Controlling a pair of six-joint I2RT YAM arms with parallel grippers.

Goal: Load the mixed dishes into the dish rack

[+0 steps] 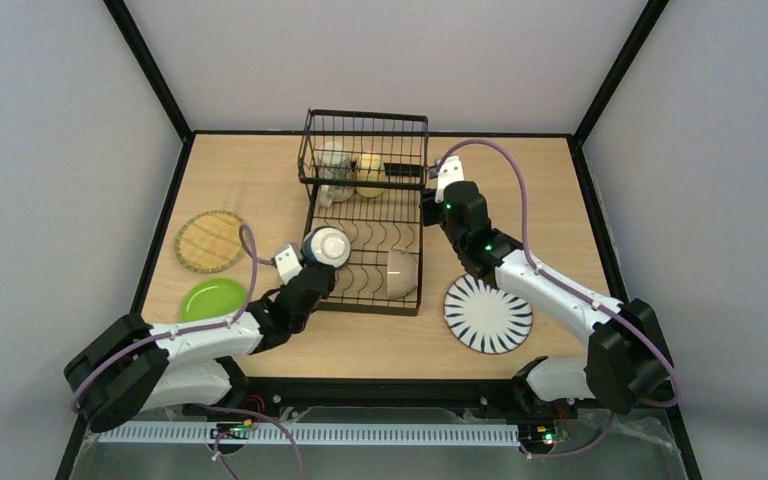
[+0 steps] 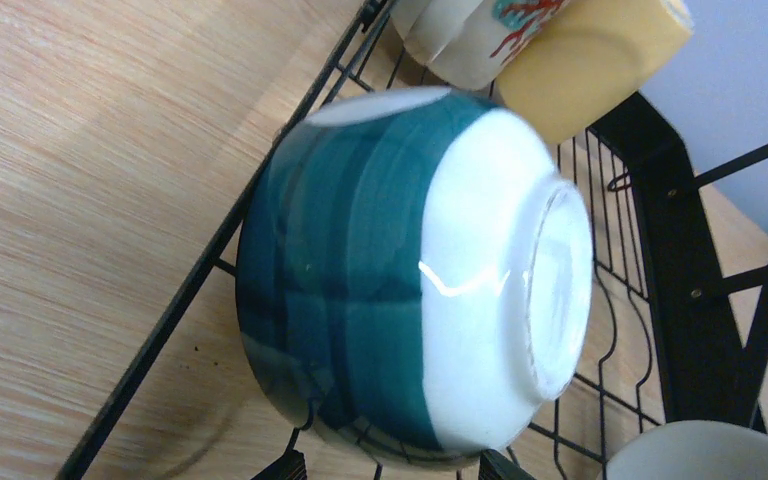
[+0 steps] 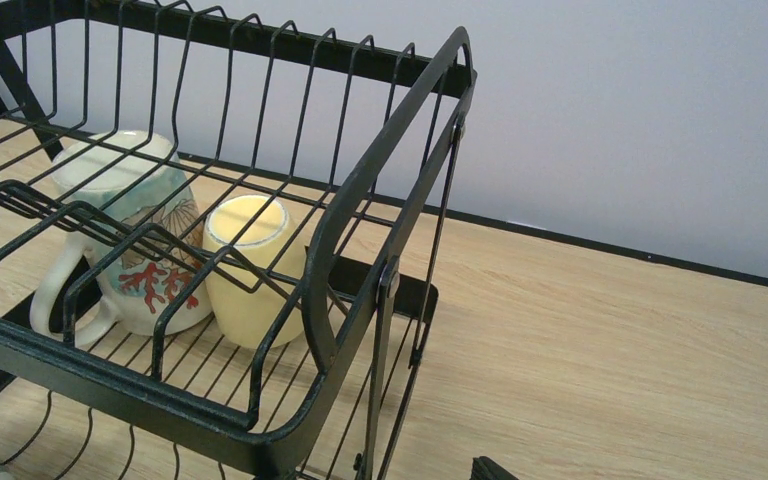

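Observation:
A teal-and-white bowl (image 2: 360, 280) lies tilted in the lower front left of the black dish rack (image 1: 365, 310), its white foot facing up and to the side. My left gripper is open just at the near side of the bowl, fingertips low in the left wrist view. A white cup (image 1: 402, 274) sits at the rack's front right. Under the upper shelf are a coral-patterned mug (image 3: 150, 270) and a yellow cup (image 3: 250, 290). Beside the rack's right side, my right gripper (image 1: 430, 205) stands open and empty.
On the table at left lie a yellow woven-look plate (image 1: 210, 241) and a green plate (image 1: 211, 299). A white plate with blue stripes (image 1: 488, 315) lies at right, close under the right arm. The upper shelf (image 1: 365, 182) overhangs the rack's back and looks empty.

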